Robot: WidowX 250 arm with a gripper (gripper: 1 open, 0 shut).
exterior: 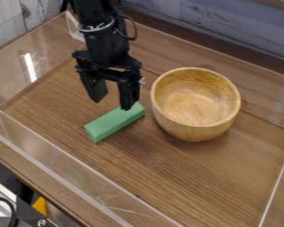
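My black gripper [106, 90] hangs over the table in the upper middle of the camera view, just behind a green block [114, 122]; it is open, with nothing seen between its fingers. The green block lies flat and diagonal on the wooden table. To the right of both stands a round tan wooden bowl [195, 99], empty.
The wooden table [180, 177] is clear across the front and the left. A pale wall or panel [222, 22] borders the back. Dark cabling [4, 208] and a small yellow item lie at the lower left edge.
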